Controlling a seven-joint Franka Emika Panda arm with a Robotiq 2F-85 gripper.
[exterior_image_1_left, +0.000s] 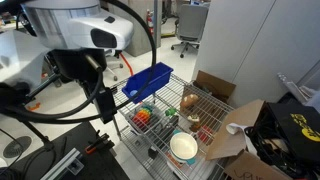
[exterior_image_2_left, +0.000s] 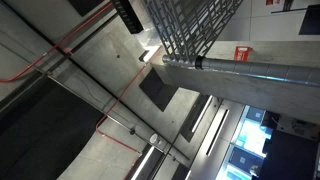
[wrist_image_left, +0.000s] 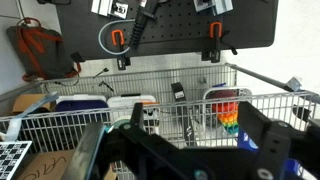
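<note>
My gripper fills the bottom of the wrist view as dark, blurred shapes. Its fingers are wide apart. Below it lies a wire basket (wrist_image_left: 160, 75) holding several items. In exterior view 1 the arm looms large at the left, above the basket's near left side. A white bowl-like container (exterior_image_1_left: 183, 147) sits toward the basket's near side. Farther left in the basket is a multicoloured toy (exterior_image_1_left: 141, 114), with a brown object (exterior_image_1_left: 189, 102) toward the back. A blue bin (exterior_image_1_left: 146, 84) is at the basket's left edge. Exterior view 2 shows only ceiling and pipes.
An open cardboard box (exterior_image_1_left: 232, 130) and black items (exterior_image_1_left: 288, 140) crowd the right side. The dark tabletop (wrist_image_left: 180, 40) carries cables and clamps beside the basket. A red-and-black bag (wrist_image_left: 40, 50) lies at the wrist view's left.
</note>
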